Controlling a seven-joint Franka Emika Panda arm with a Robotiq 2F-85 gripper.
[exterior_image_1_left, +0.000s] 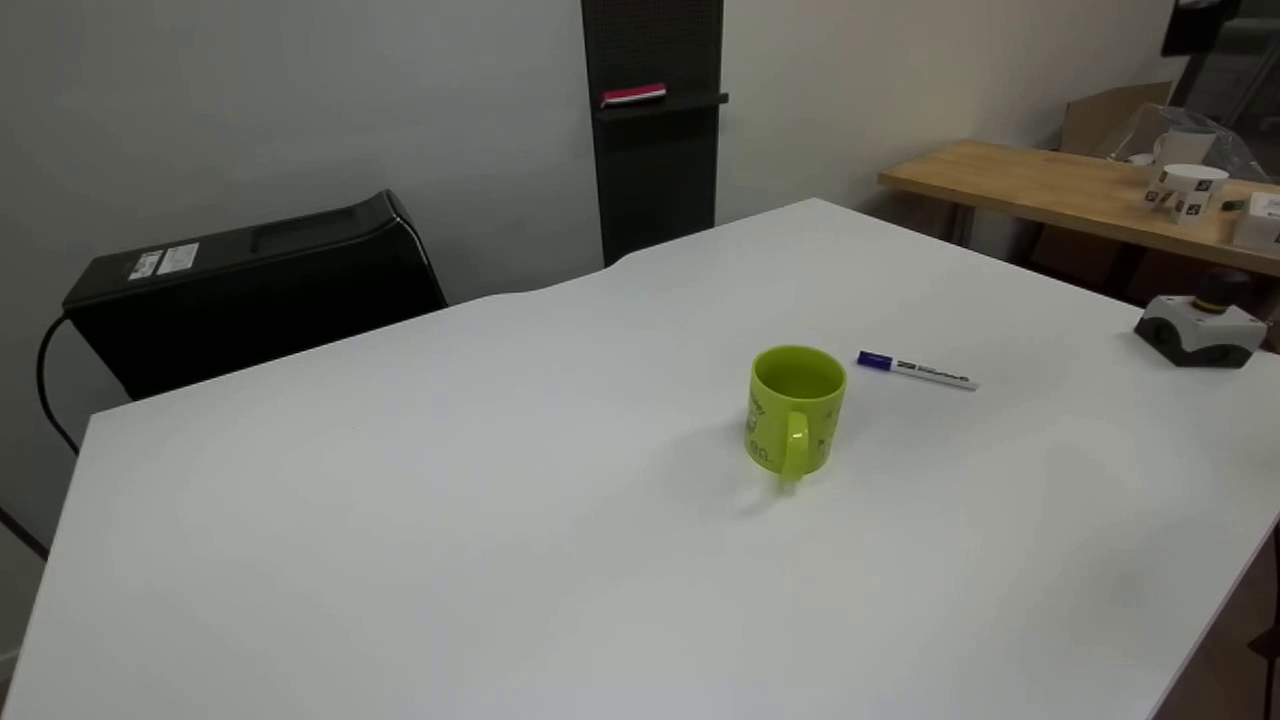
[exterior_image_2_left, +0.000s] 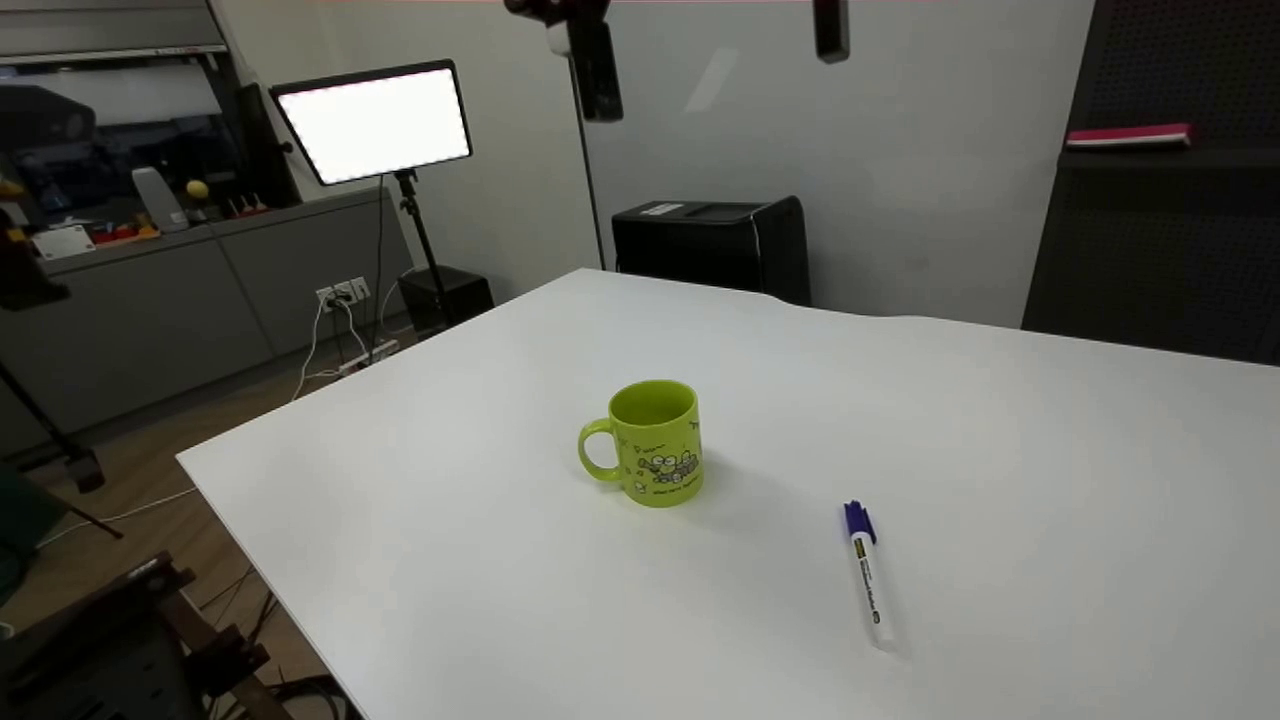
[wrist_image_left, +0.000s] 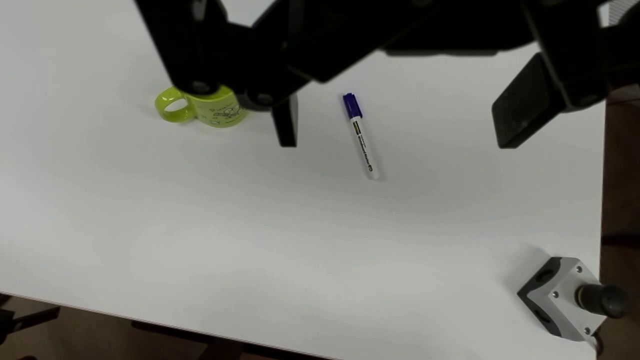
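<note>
A lime-green mug (exterior_image_1_left: 774, 420) stands upright on the white table, its opening up. In the second exterior view the mug (exterior_image_2_left: 660, 450) shows its handle to the left. Beside it, apart, lies a whiteboard marker (exterior_image_2_left: 867, 576) with a purple cap and white barrel. My gripper is open above the table, its fingertips wide apart and nothing between them. Through that gap the marker (wrist_image_left: 362, 138) shows on the table below. Part of the mug (wrist_image_left: 219, 112) is hidden by the left finger in the wrist view. Only the fingers' lower ends (exterior_image_2_left: 830, 34) reach into the second exterior view.
A grey-and-black box with a dark knob (wrist_image_left: 564, 300) sits near the table's edge. The white table (exterior_image_1_left: 420, 516) is otherwise bare, with wide free room around the mug and marker. A black case (exterior_image_1_left: 264, 282) stands behind the far edge.
</note>
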